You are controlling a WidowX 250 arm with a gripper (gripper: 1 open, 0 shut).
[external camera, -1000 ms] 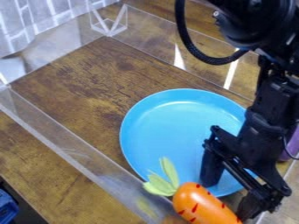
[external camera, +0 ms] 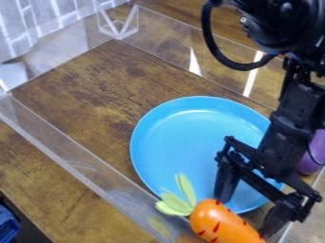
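A black gripper stands open at the lower right, above the right part of a light blue plate and just above and beside an orange toy carrot with pale green leaves. The carrot lies at the bottom of the view, at the plate's near edge, its lower end cut off by the frame. Nothing shows held between the fingers.
Clear plastic walls border the wooden surface, which is bare left of the plate. A purple object is partly hidden behind the arm at the right. A blue object sits at the lower left edge.
The gripper has shifted and turned slightly, showing more of the purple object behind it. The carrot and plate look almost unchanged.
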